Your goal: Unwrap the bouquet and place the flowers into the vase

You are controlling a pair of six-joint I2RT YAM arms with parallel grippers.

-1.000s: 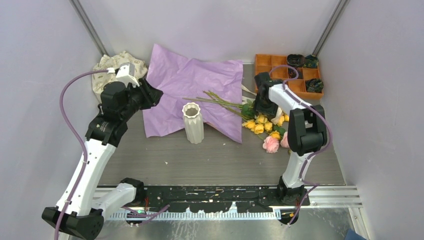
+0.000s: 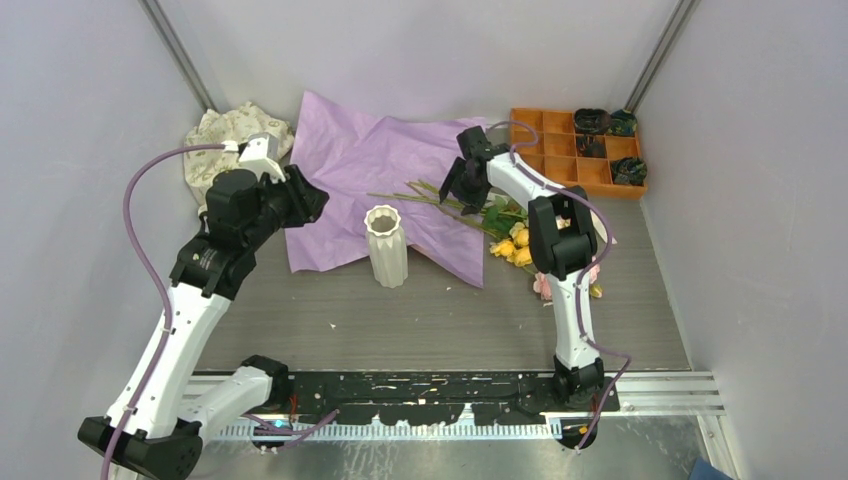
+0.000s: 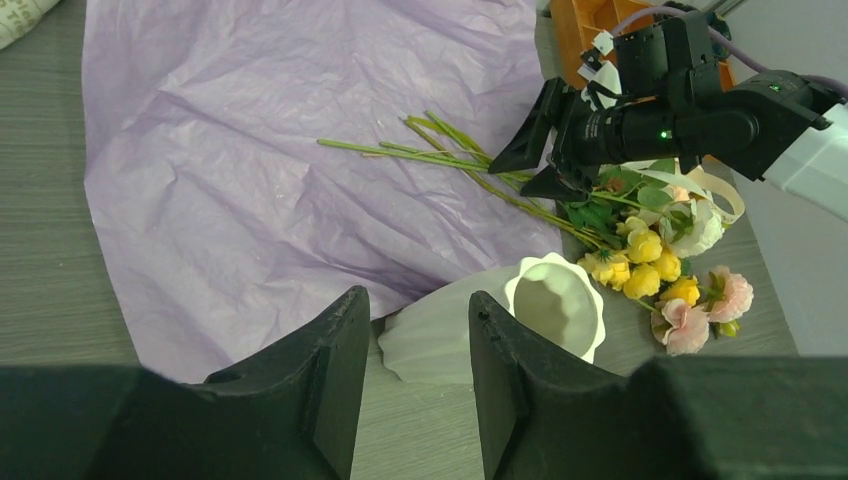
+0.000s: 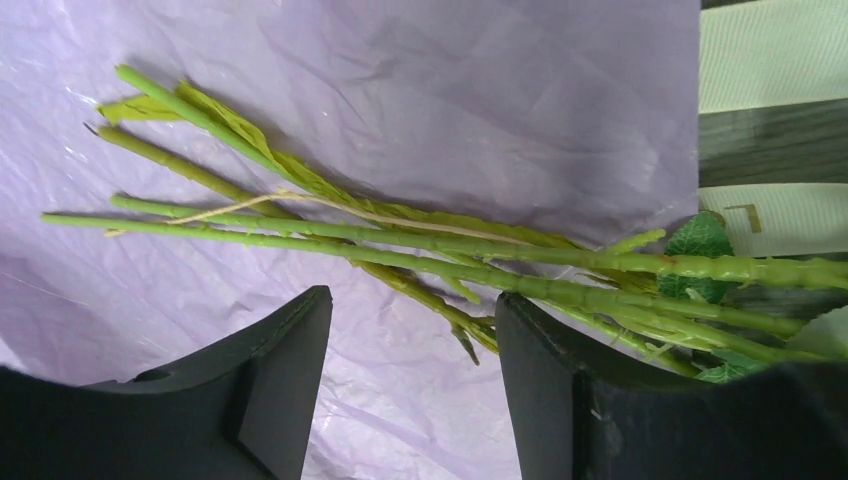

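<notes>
The white ribbed vase stands upright near the table's middle, at the lower edge of the purple paper. To its right lies a bunch of flowers, with yellow blooms and pink blooms; its green stems reach left over the paper. Open and empty, my right gripper is over the stems, which pass just beyond its fingertips. At the left, away from the flowers, my left gripper hangs with a gap between its fingers and nothing in it. The right arm covers part of the blooms in the top view.
An orange compartment tray with dark bundles stands at the back right. A cream patterned cloth item lies at the back left. Bare table stretches along the front.
My right gripper has moved left from above the blooms to the stems, its arm swinging inward. Some blooms have shifted slightly right. The left arm has barely moved; the vase stays put.
</notes>
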